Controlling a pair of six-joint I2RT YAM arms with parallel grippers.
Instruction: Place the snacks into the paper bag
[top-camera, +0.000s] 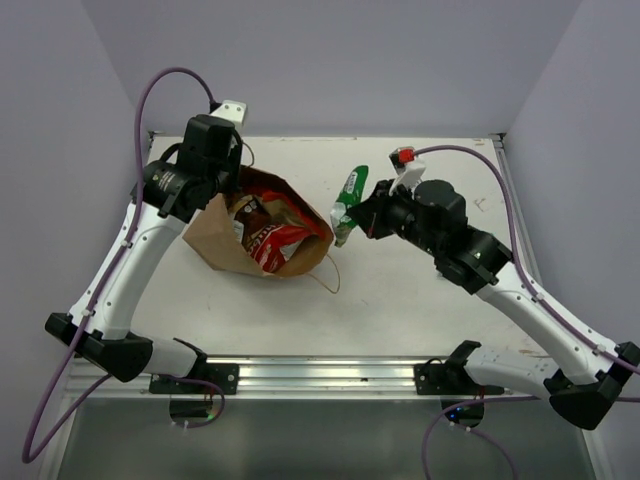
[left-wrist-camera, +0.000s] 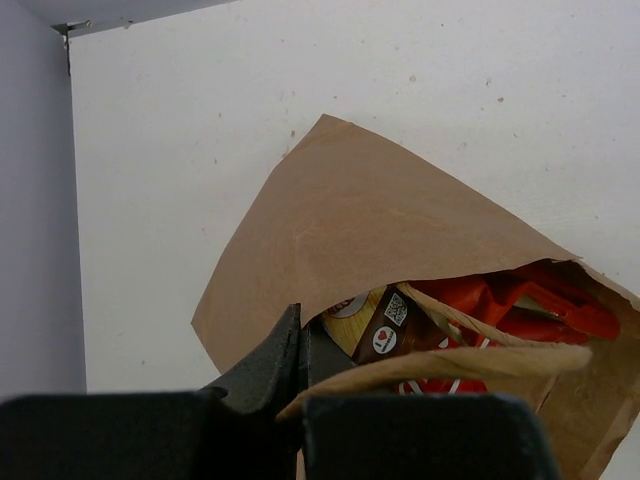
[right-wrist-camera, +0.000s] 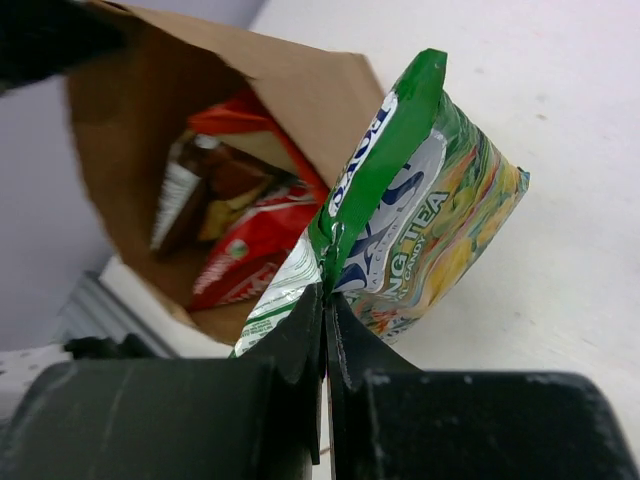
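The brown paper bag (top-camera: 215, 240) lies tilted on the left of the table, its mouth facing right. My left gripper is shut on the bag's rim at the mouth. Inside the bag are a red snack packet (top-camera: 272, 240) and a brown packet (right-wrist-camera: 190, 185). A green candy packet (right-wrist-camera: 430, 210) is pinched by its edge in my right gripper, which is shut. In the top view this packet hangs upright just right of the bag's mouth, outside it, with the right gripper (top-camera: 368, 212) at its right side.
A twisted paper handle (left-wrist-camera: 480, 365) crosses the bag's opening in the left wrist view; another handle loop (top-camera: 335, 280) sticks out at the mouth's lower right. The right arm (top-camera: 450, 230) covers much of the right table. Bare table (top-camera: 300, 315) lies in front of the bag.
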